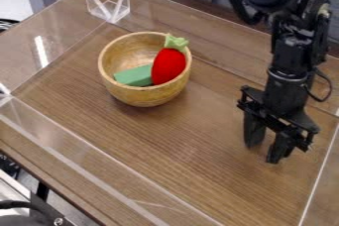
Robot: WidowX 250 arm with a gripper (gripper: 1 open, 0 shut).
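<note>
My black gripper (pixel 279 136) hangs low over the bare wooden table (pixel 159 161) on the right, its fingertips near or on the surface; whether anything is between them cannot be made out. A wooden bowl (pixel 126 96) at upper left holds a red object (pixel 169 65) with a green top and a green block (pixel 133 77).
A clear plastic container (pixel 106 0) stands at the back left. The middle and front of the table are clear. Dark cables (pixel 27 213) lie at the lower left edge.
</note>
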